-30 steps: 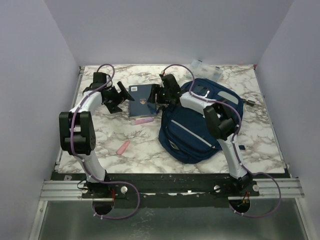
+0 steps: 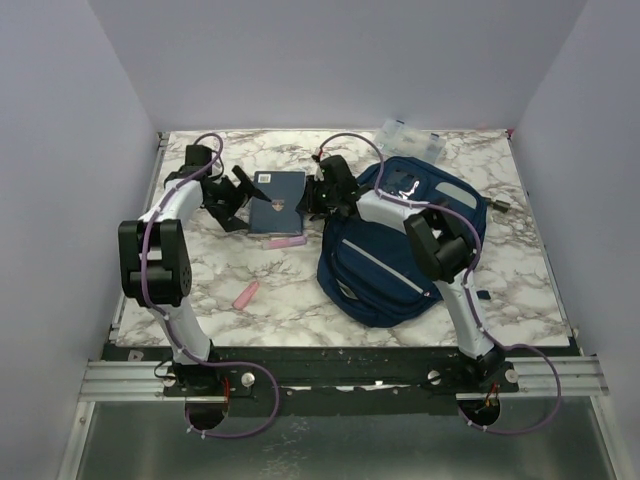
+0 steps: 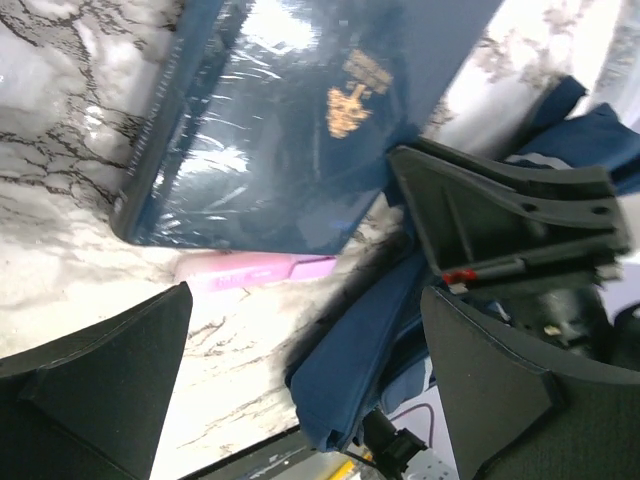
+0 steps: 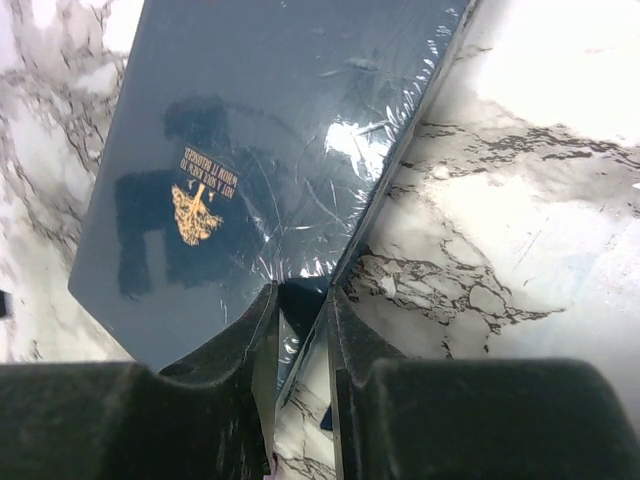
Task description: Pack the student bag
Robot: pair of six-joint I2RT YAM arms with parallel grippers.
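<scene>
A dark blue hardcover book (image 2: 277, 200) with a gold tree emblem lies flat on the marble table, left of the dark blue bag (image 2: 372, 272). My right gripper is shut on the book's edge on the bag side, one finger on either face of that edge. On the opposite side, my left gripper (image 2: 247, 209) is open, its fingers spread beside the book with nothing between them. Just below the book lies a pink, pen-like item (image 3: 235, 270), close to its lower edge. Part of the bag is hidden under the right arm.
A second pinkish item (image 2: 246, 294) lies alone at the front left. Behind the bag rests a clear plastic case (image 2: 410, 140); a small dark object (image 2: 498, 205) sits right of the bag. Front left is mostly bare table.
The book has slid a little left with my right gripper on its edge.
</scene>
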